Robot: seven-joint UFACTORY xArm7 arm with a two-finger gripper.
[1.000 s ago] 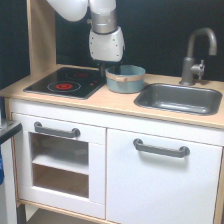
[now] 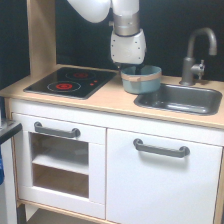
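The blue-grey pot (image 2: 141,83) is on the wooden counter, between the black stove and the sink, with its right side close to the sink's left edge. My white arm comes down from the top, and its gripper (image 2: 122,67) is low at the pot's left rim. The fingers are small and dark against the dark wall, so whether they grip the rim or only touch it cannot be made out.
The black stove (image 2: 71,82) with red rings lies to the left. A metal sink (image 2: 182,98) with a tall grey faucet (image 2: 196,55) takes up the right. Below are a white oven door (image 2: 62,128) and a white cupboard door (image 2: 160,185), both with grey handles.
My arm and gripper have shifted right. The pot has also moved right along the counter, away from the stove and closer to the sink.
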